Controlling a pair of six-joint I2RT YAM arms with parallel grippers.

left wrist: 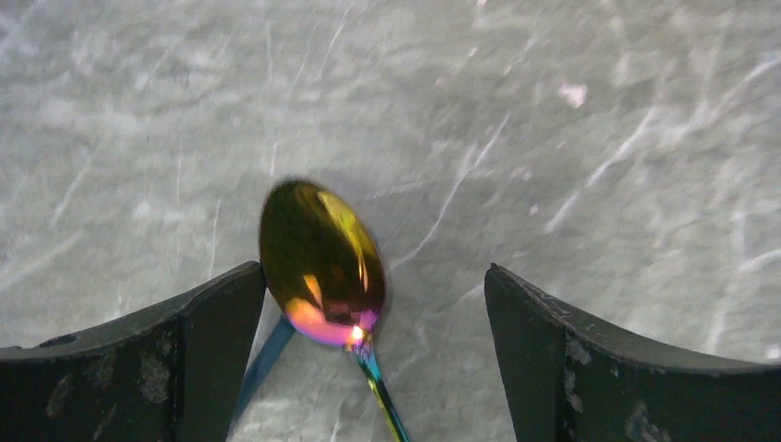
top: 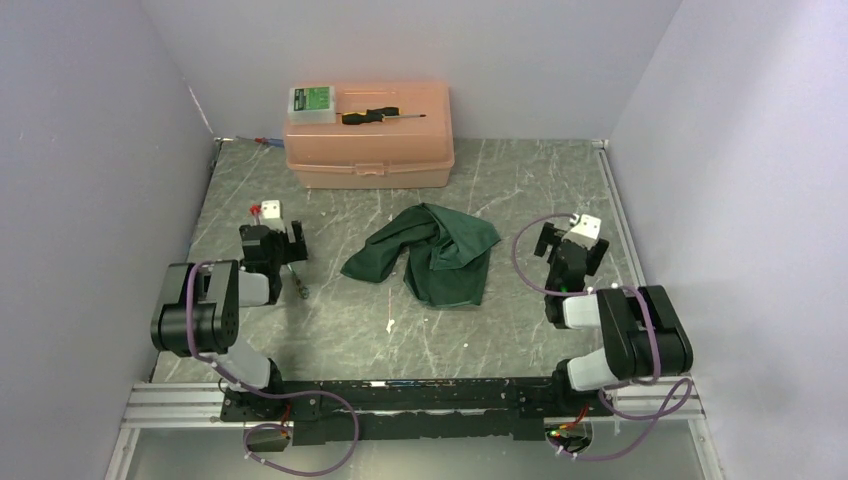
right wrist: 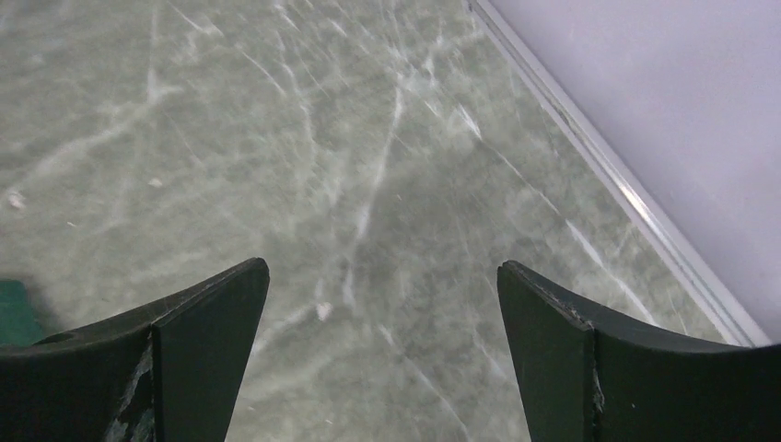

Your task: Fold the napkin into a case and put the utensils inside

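A dark green napkin (top: 440,250) lies crumpled at the middle of the table. My left gripper is open above a shiny rainbow-coloured spoon (left wrist: 322,249), with a blue handle (left wrist: 267,364) beside it; in the top view utensils (top: 298,285) lie partly hidden under that arm at the left. My right gripper stands open over bare table to the right of the napkin, whose edge (right wrist: 17,308) shows at the left of the right wrist view.
A pink toolbox (top: 370,160) at the back carries screwdrivers (top: 365,118) and a clear case (top: 312,105). Walls enclose the left, back and right. The front middle of the table (top: 430,345) is clear.
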